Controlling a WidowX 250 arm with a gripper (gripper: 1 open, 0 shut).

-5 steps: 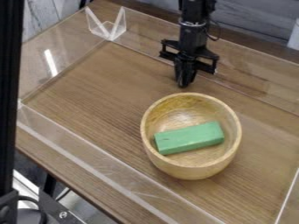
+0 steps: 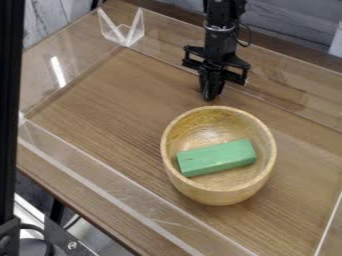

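Note:
A black robot gripper [image 2: 211, 84] hangs at the top centre, low over the wooden table behind a round tan bowl [image 2: 185, 131]. Its fingers look close together, with nothing visible between them, though they are small and dark. A green block [image 2: 215, 157] lies inside the bowl.
The table [image 2: 100, 105] is bare to the left of the bowl and gripper. A clear plastic piece [image 2: 120, 30] sits at the back left. Clear strips line the table's edges, and dark equipment [image 2: 30, 238] shows at the lower left.

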